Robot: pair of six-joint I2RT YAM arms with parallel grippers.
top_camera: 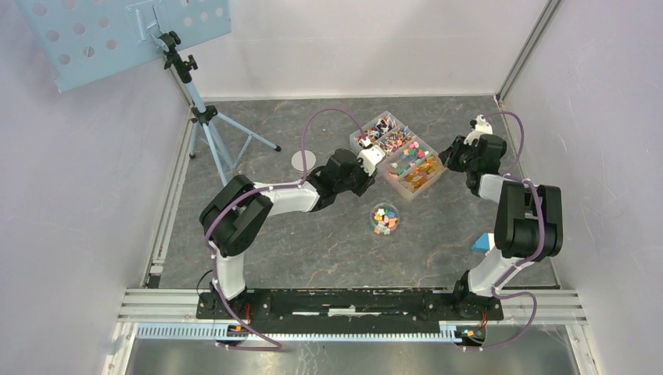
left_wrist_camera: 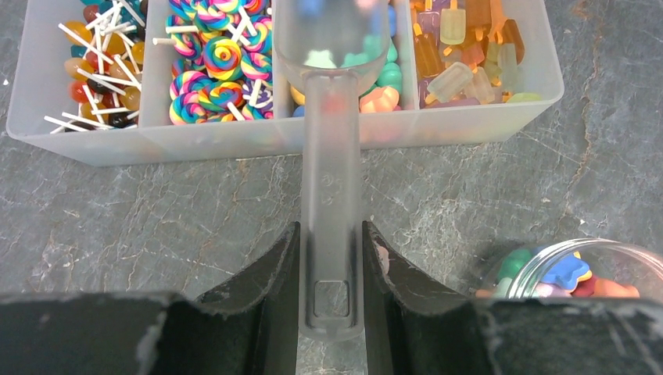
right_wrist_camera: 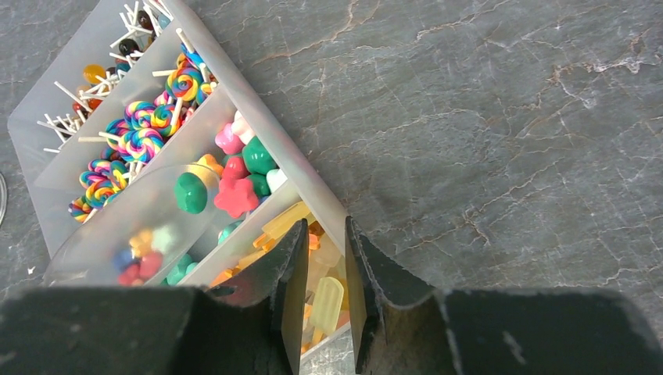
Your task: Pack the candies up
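Observation:
A translucent divided box (top_camera: pixel 410 187) holds lollipops (left_wrist_camera: pixel 223 58), star- and round-shaped candies (right_wrist_camera: pixel 234 195) and popsicle candies (left_wrist_camera: pixel 453 78). My left gripper is shut on the handle of a clear scoop (left_wrist_camera: pixel 331 195), whose bowl, with a few candies showing through, is over the candy compartment. My right gripper is shut on the box's far right side wall at the popsicle compartment. A round clear jar (top_camera: pixel 384 219) of mixed pastel and coloured candies stands below the box in the top view.
A white disc (top_camera: pixel 303 161) lies left of the box. A tripod (top_camera: pixel 205 117) stands at the back left, and a blue object (top_camera: pixel 481 244) lies by the right arm. The floor in front of the box is mostly clear.

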